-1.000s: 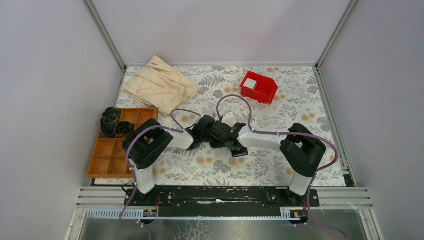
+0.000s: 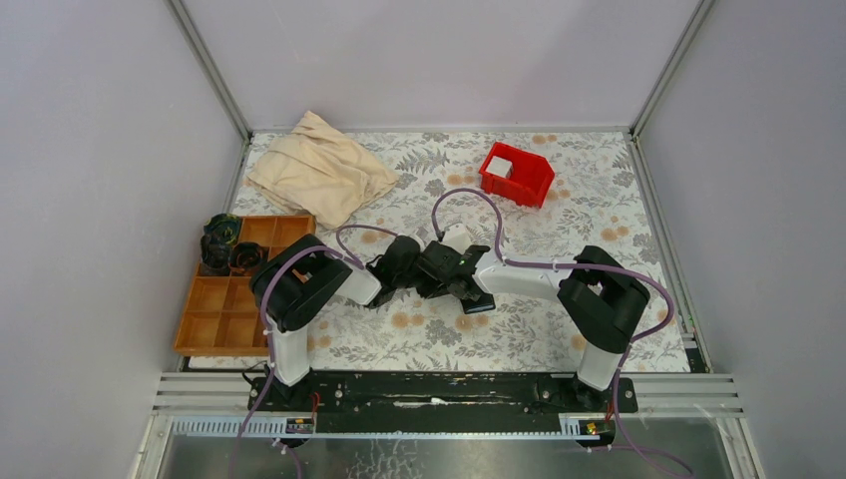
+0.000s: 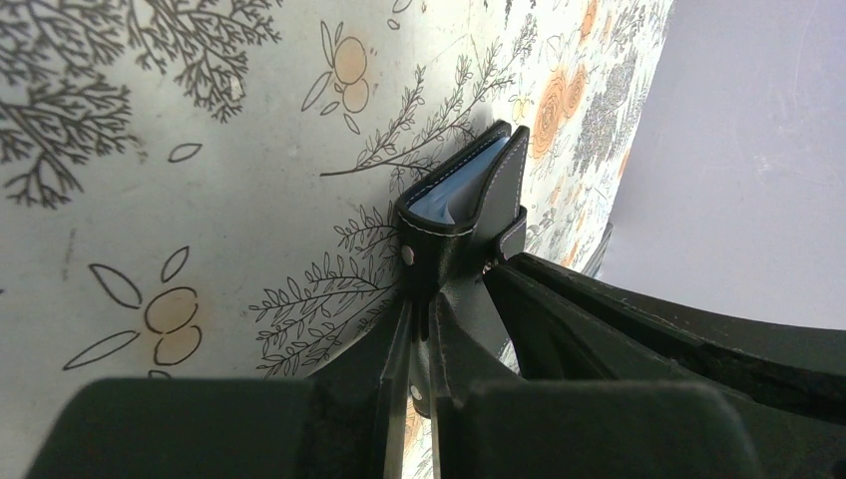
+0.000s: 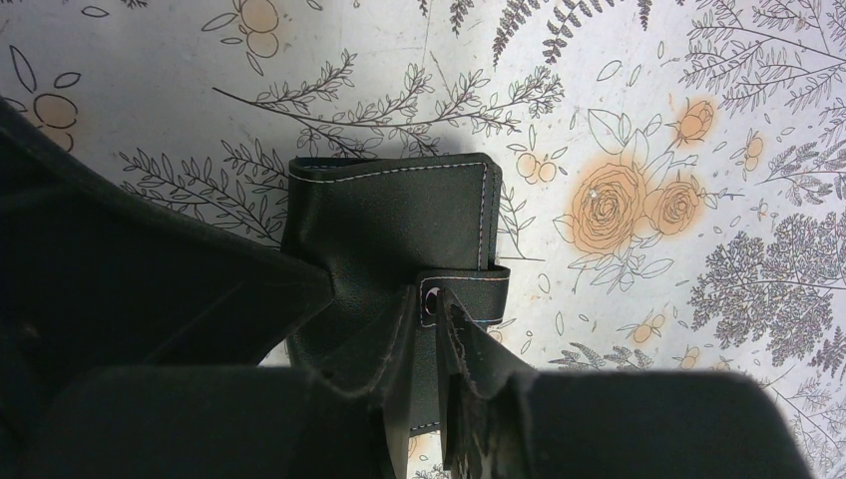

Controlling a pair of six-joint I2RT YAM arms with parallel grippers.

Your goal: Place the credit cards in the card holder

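Observation:
The black card holder [image 3: 491, 200] stands on edge in the left wrist view, with pale clear sleeves showing inside its fold. At its spine, my left gripper is shut on the holder. The right wrist view shows the holder's flat black cover [image 4: 389, 225] and its strap [image 4: 477, 296] lying across the side, with a snap at the strap's end. My right gripper is slightly open, its tips at that snap. From above, the arms hide most of the holder; a dark corner [image 2: 479, 303] shows. Loose credit cards are not visible.
A red bin [image 2: 534, 178] with a white block in it stands at the back right. Beige cloth [image 2: 319, 170] lies at the back left, near a wooden compartment tray [image 2: 207, 327]. Both arms meet mid-table; the front right is clear.
My left arm has shifted slightly over the last second, its fingertips staying nearly in place. The right arm and the visible corner of the holder look the same.

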